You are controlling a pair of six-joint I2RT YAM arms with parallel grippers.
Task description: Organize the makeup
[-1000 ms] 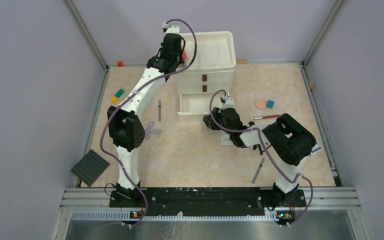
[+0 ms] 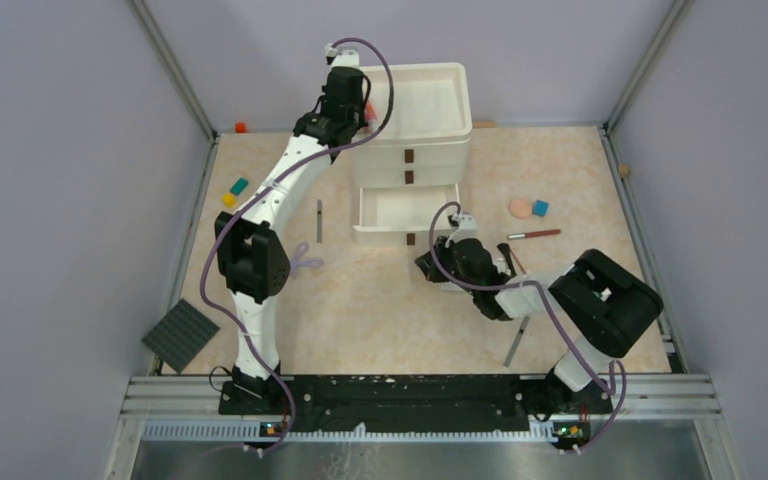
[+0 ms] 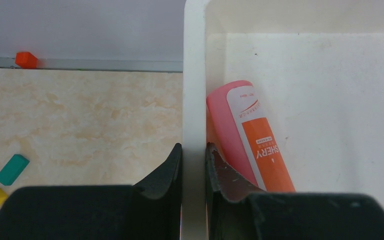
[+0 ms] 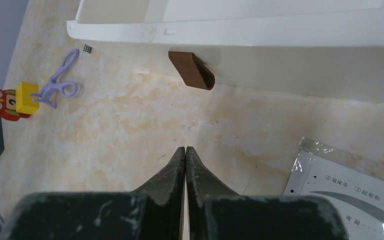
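My left gripper is closed on the white left rim of the organizer's top tray, its fingers either side of the wall. Inside that tray lies a pink-and-orange SHERY bottle. Below, the bottom drawer is pulled out, its brown tab showing. My right gripper is shut with nothing between its fingers, over the table in front of that drawer. A beige round item, a red-handled brush and other slim items lie to the right.
Purple scissors, a slim grey stick and coloured blocks lie at left. A packaged sheet lies near my right gripper. The front-left table has a dark square pad on it.
My right arm has moved back toward the front and slightly right, away from the bottom drawer's front. The left arm has not visibly moved.
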